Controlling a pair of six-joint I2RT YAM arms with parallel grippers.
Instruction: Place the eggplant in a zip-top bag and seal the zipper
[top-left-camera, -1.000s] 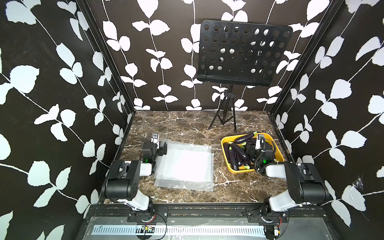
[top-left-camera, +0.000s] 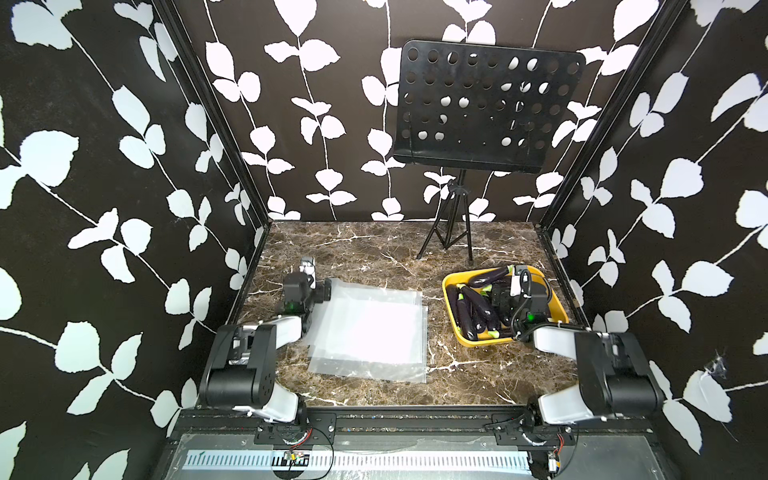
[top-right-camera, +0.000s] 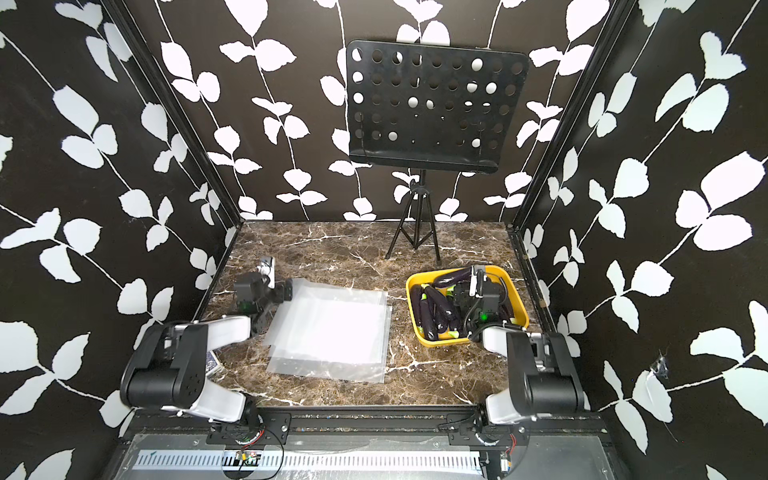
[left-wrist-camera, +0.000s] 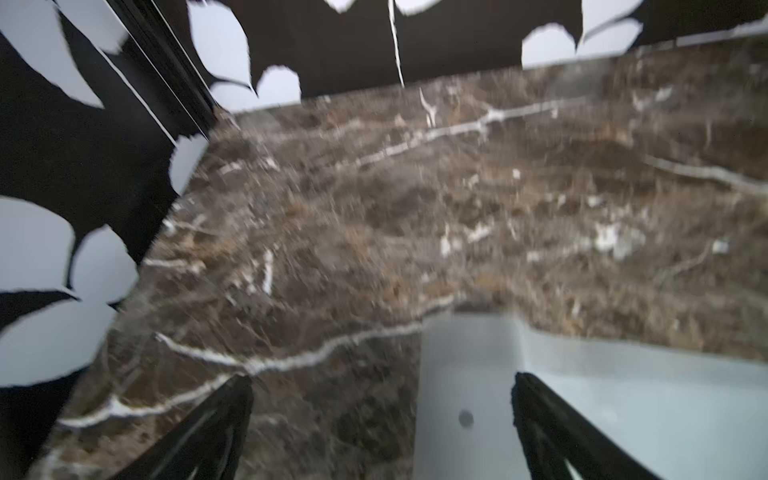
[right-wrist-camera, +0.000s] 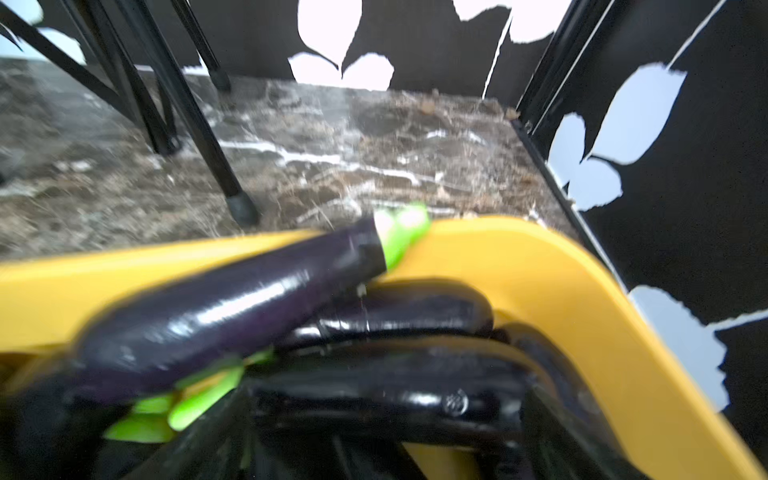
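A stack of translucent zip bags (top-left-camera: 368, 328) lies flat on the left-centre of the marble table. My left gripper is open, low at the stack's back left corner, nothing between its fingers. A yellow bin (top-right-camera: 425, 340) holds several dark eggplants (right-wrist-camera: 224, 312) with green stems, piled on one another. My right gripper is over the bin's right part, open, with its fingers among or just above the eggplants in the lower part of the right wrist view.
A black music stand (top-left-camera: 488, 104) stands on tripod legs behind the bin. Free table (top-right-camera: 312, 248) lies behind the bags. Patterned walls close in the back and both sides.
The right arm has moved slightly. Bags and bin look unchanged.
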